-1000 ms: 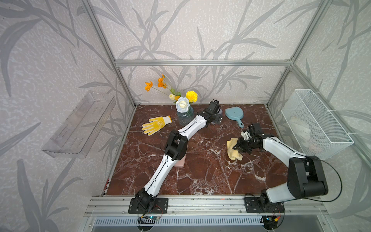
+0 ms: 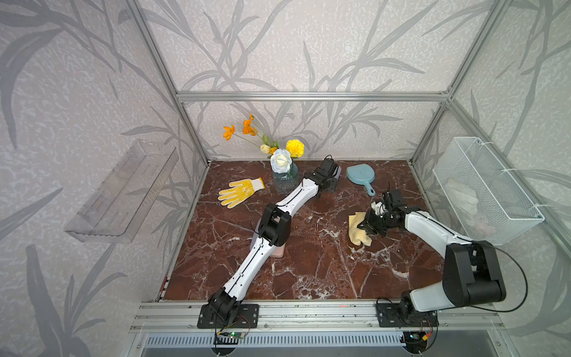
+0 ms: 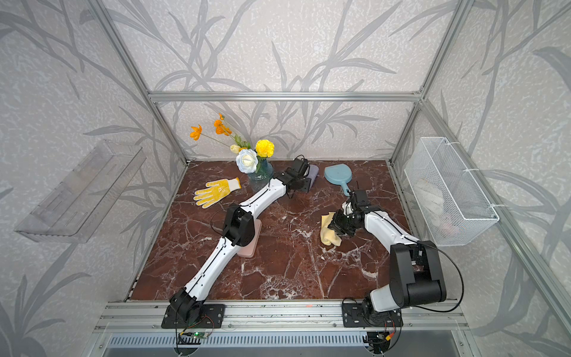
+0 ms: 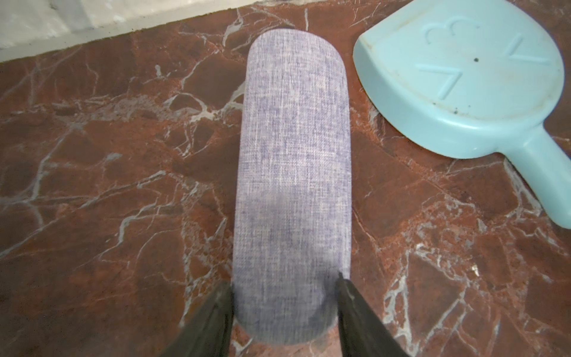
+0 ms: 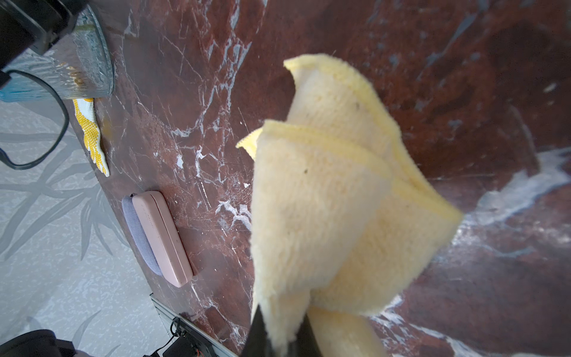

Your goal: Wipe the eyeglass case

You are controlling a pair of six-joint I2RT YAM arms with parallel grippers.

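A long, rounded eyeglass case [image 4: 294, 148] in lavender-grey woven fabric lies on the marble table near its back edge. My left gripper is over the case's near end, part open, one finger at each side; whether both fingers touch it cannot be told. In the top right view, the arm hides part of the case [image 3: 311, 175]. To the right, my right gripper is shut on a pale yellow cloth [image 5: 321, 202], which hangs folded from the fingers, low over the table.
Right of the fabric case lies a light blue dustpan [image 2: 361, 174]. A flower vase [image 2: 285, 177] and yellow glove [image 2: 240, 192] are to the left. Beneath the left arm lies a pink case [image 3: 249, 245], with a lavender-grey item [image 5: 141, 238] against it. Front centre is clear.
My left gripper has shifted slightly toward the left and nearer the case's end. The right arm and the cloth have barely moved.
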